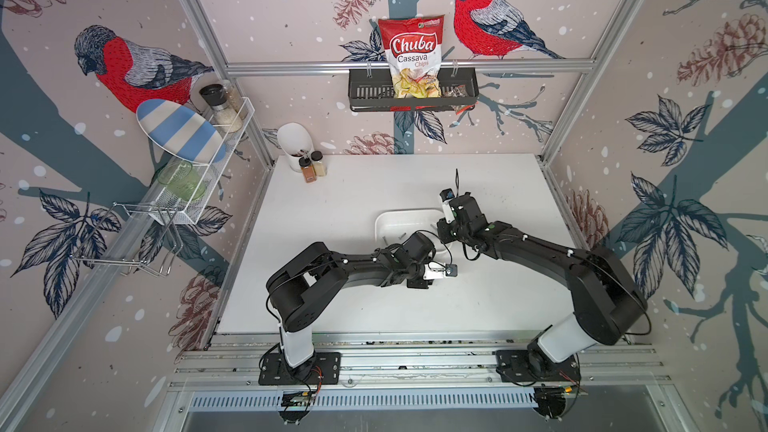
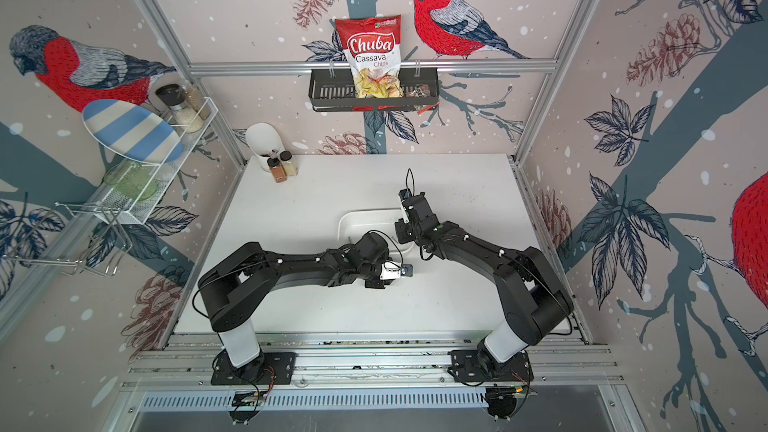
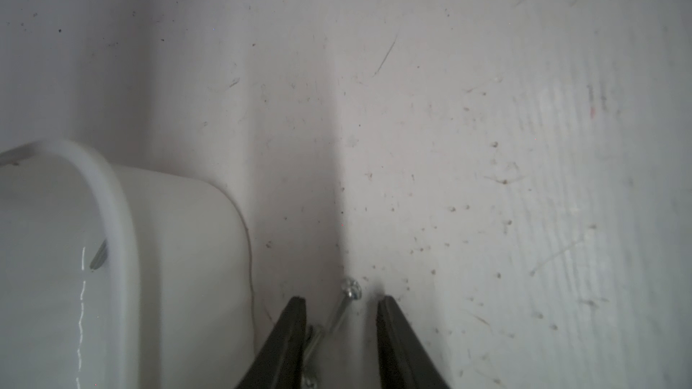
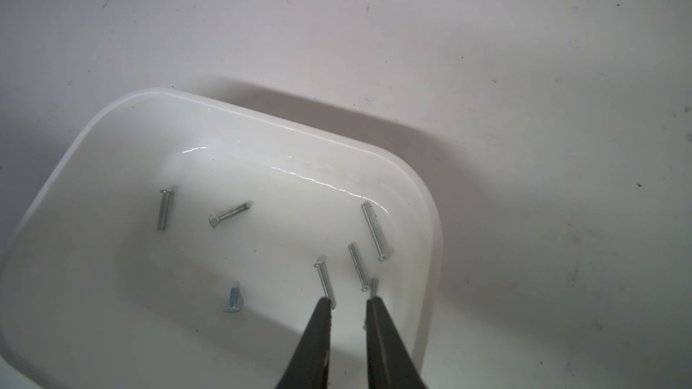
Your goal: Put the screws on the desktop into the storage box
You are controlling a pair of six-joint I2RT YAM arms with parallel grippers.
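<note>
The white storage box (image 1: 396, 220) sits mid-desk, partly behind both arms. In the right wrist view it (image 4: 108, 259) holds several screws (image 4: 373, 230), and my right gripper is over it, part open, with no object visible between its fingers. In the left wrist view, a loose screw (image 3: 338, 313) lies on the desk (image 3: 504, 101) beside the box's outer wall (image 3: 187, 259), with a second one partly hidden behind a finger. My left gripper stands open around that spot; whether the screw is between the fingers or beneath them is unclear.
Two spice jars (image 1: 309, 169) and a white rounded holder (image 1: 294, 137) stand at the back left. A wire shelf (image 1: 192, 192) hangs on the left wall, a dark basket with chips (image 1: 412, 104) on the back wall. The back right of the desk is clear.
</note>
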